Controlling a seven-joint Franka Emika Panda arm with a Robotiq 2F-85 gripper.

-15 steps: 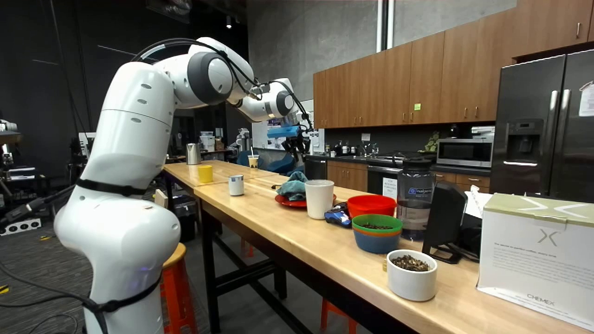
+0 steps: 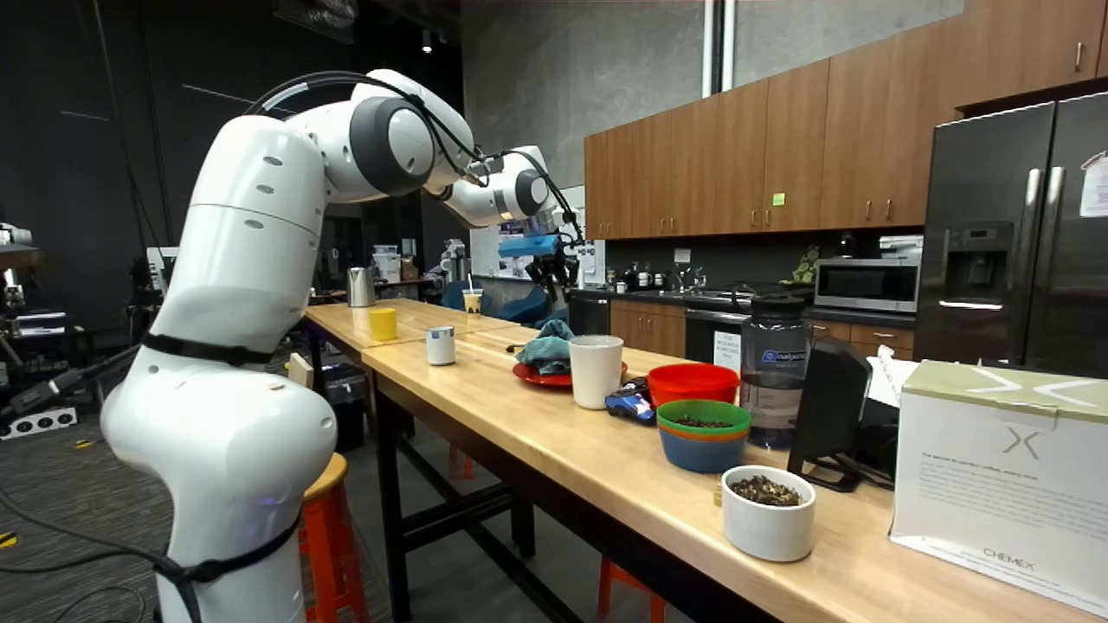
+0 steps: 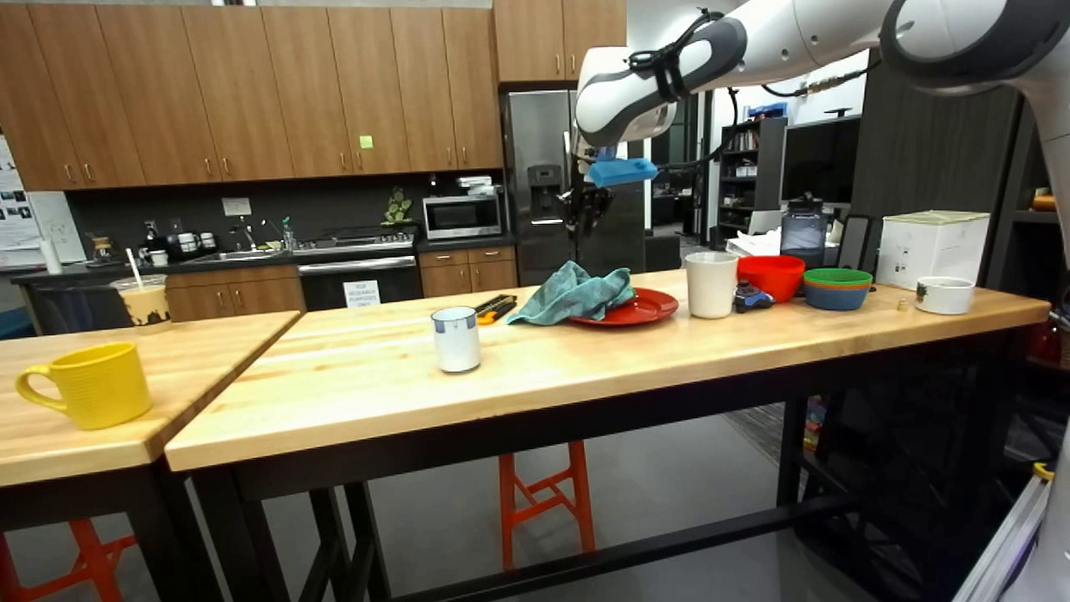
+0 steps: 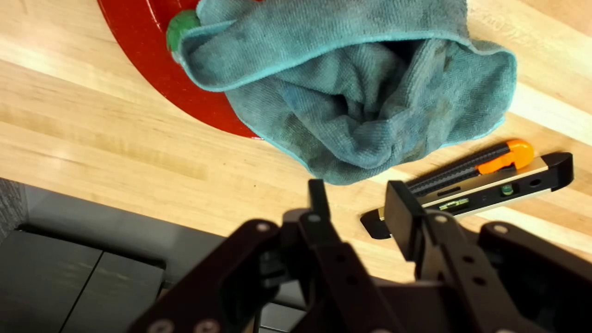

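Observation:
My gripper is open, with nothing between its fingers, and hangs in the air above the table. In exterior view 2 the gripper point(image 3: 583, 226) is well above a crumpled teal cloth point(image 3: 573, 295). The cloth point(image 4: 355, 105) lies partly on a red plate point(image 4: 166, 83) and partly on the wood. A small green thing point(image 4: 181, 28) peeks out from under the cloth on the plate; the rest of it is hidden. Beside the cloth lie an orange and black utility knife point(image 4: 508, 157) and a small level point(image 4: 488, 191), partly behind one finger in the wrist view.
A white cup point(image 3: 457, 339) stands left of the cloth, and a yellow mug point(image 3: 100, 386) sits on the adjoining table. To the right are a tall white cup point(image 3: 711, 284), a red bowl point(image 3: 770, 272), stacked bowls point(image 3: 838, 291) and a white bowl point(image 3: 944, 296). The table's front stretch is bare.

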